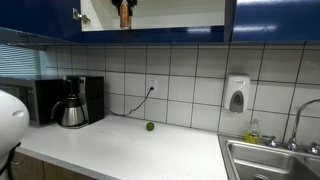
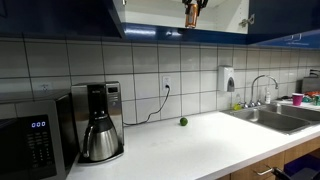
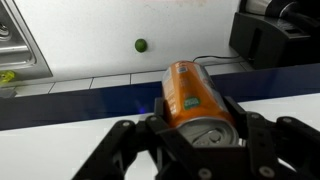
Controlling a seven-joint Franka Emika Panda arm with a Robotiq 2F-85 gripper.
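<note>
An orange can-like container [image 3: 190, 88] with a silvery end sits between the black fingers of my gripper, which is shut on it. In exterior view 1 the container [image 1: 125, 16] is up high, at the open wall cabinet [image 1: 180, 13] with its white inside. Exterior view 2 shows the container [image 2: 192, 15] in front of the cabinet opening, with most of the arm out of frame. From the wrist, it overlaps the blue cabinet edge [image 3: 90, 104] and the white shelf [image 3: 60, 145]; whether it touches the shelf, I cannot tell.
Far below, the counter [image 1: 165, 145] is mostly bare, with a small green round object [image 1: 150, 126] near the wall. A coffee maker [image 2: 100, 125] and microwave [image 2: 38, 135] stand left; a sink [image 1: 265, 160] lies right. Cabinet walls flank the opening.
</note>
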